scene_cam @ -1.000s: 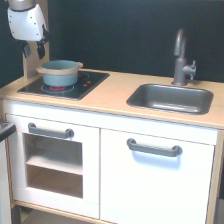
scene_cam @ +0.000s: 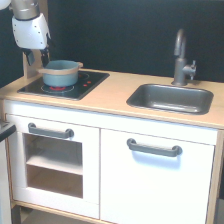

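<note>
A blue-grey pot [scene_cam: 61, 75] stands upright on the black stovetop [scene_cam: 92, 80], over a red-marked burner. My gripper [scene_cam: 37, 60] comes down from the top left, just above and left of the pot's rim. Its two dark fingers look spread apart, with nothing seen between them. Whether the right finger touches the rim is too small to tell.
Right of the stove lies a bare stretch of wooden counter [scene_cam: 115, 92]. A metal sink [scene_cam: 172, 98] with a tall faucet [scene_cam: 180, 58] fills the right side. Below are an open-fronted cabinet [scene_cam: 55, 165] and a white door [scene_cam: 150, 180] with a grey handle. A dark wall stands behind.
My gripper has come down and slightly to the right, closer to the pot's left rim. The pot shows no clear movement.
</note>
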